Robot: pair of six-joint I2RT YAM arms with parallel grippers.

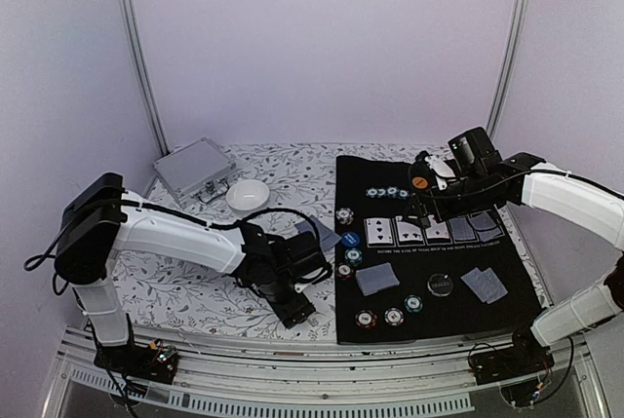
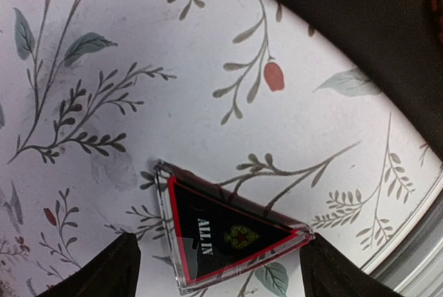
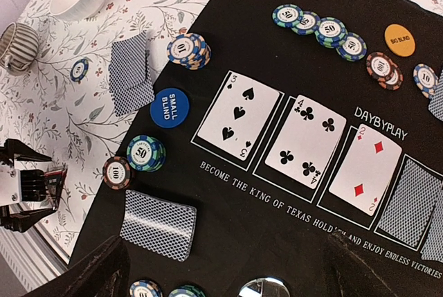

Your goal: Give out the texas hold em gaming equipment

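A clear triangular ALL IN marker [image 2: 221, 231] lies on the floral table left of the black mat. My left gripper [image 1: 297, 309] is over it, fingers [image 2: 111, 269] apart on either side. My right gripper [image 1: 424, 209] stands open above the mat [image 3: 249, 214]. On the mat lie three face-up cards [image 3: 239, 117], face-down cards [image 3: 158, 224], chip stacks [image 3: 145, 151], a blue small blind button [image 3: 169, 106] and an orange big blind button [image 3: 399, 39].
A silver case [image 1: 193, 170] and white bowl [image 1: 248, 194] stand at the back left. Face-down cards [image 3: 131, 75] and a small chip [image 3: 79, 69] lie on the floral table beside the mat.
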